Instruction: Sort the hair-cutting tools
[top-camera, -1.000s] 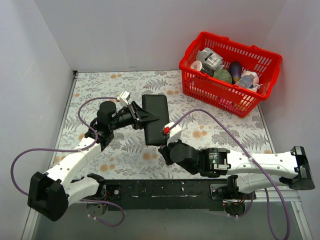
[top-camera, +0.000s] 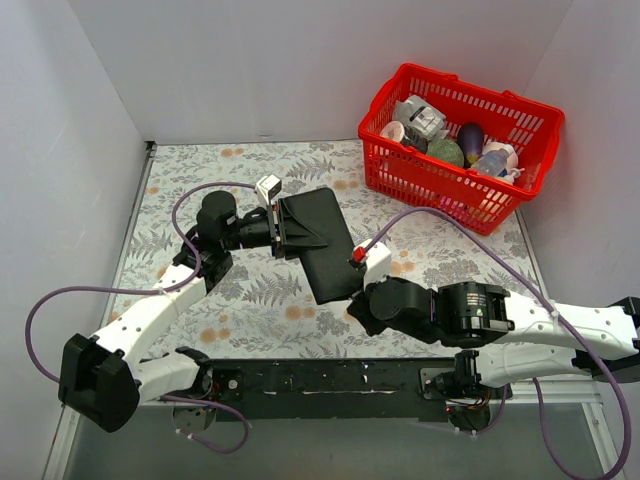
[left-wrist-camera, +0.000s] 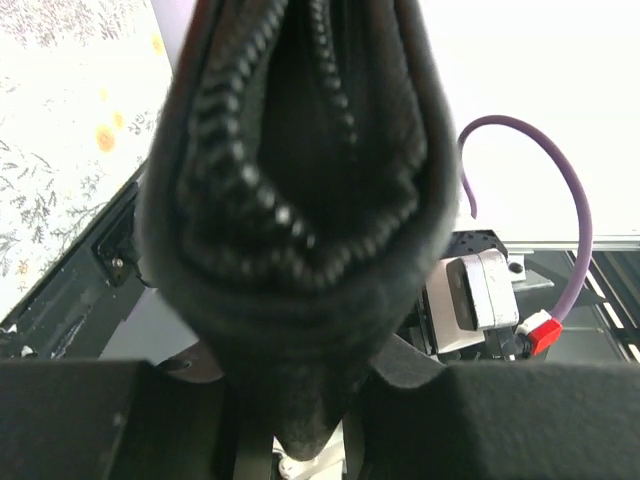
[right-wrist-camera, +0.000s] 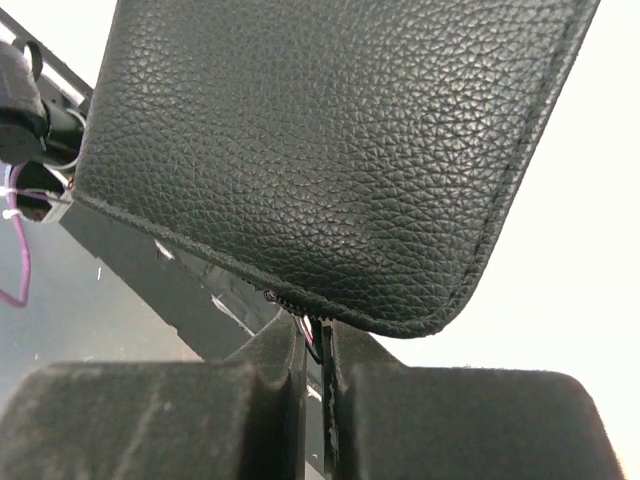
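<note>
A black leather-like case (top-camera: 328, 238) is held raised between my two arms, tilted with its lower end to the right. In the left wrist view its zipped, partly parted side (left-wrist-camera: 300, 270) looms close, and my left gripper (top-camera: 300, 238) is part open at its edge, with the fingers (left-wrist-camera: 120, 415) either side. My right gripper (top-camera: 366, 298) is shut at the case's lower end. The right wrist view shows a thin bit of the zip edge (right-wrist-camera: 308, 328) between its fingertips, under the broad grained face of the case. No hair cutting tools can be seen; the case's inside is mostly dark.
A red basket (top-camera: 430, 180) stands at the back right, holding bottles, a green ball-like item and other things. The floral table surface (top-camera: 255, 310) is bare around the case. Purple cables (top-camera: 480, 250) loop over both arms.
My right gripper has moved right and slightly upward in the view, swinging the case's lower end rightward. My left gripper has shifted slightly right, and the case has turned from near upright to slanted.
</note>
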